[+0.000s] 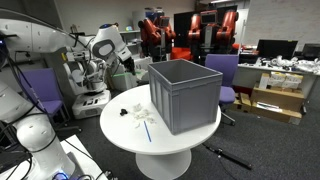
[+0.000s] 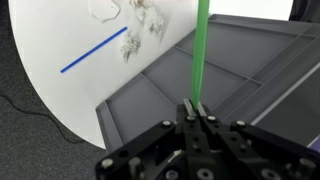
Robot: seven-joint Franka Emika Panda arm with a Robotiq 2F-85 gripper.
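In the wrist view a long, thin green strip [image 2: 200, 50] runs from the fingertips up past the top edge, with my gripper shut on its near end. The gripper [image 1: 127, 66] hangs high above the table's left side in the exterior view. On the white round table [image 1: 118, 128] stands a large grey bin [image 1: 195, 105], open at the top. A thin blue stick [image 2: 95, 48] lies on the table outside the bin [image 2: 135, 105], near some crumpled pale pieces [image 2: 150, 18].
A small dark object [image 1: 125, 112] lies on the table's left part, near more pale scraps [image 1: 140, 108]. Behind the table are a purple chair [image 1: 222, 68] and cardboard boxes [image 1: 275, 103]. Bare table shows at the front left.
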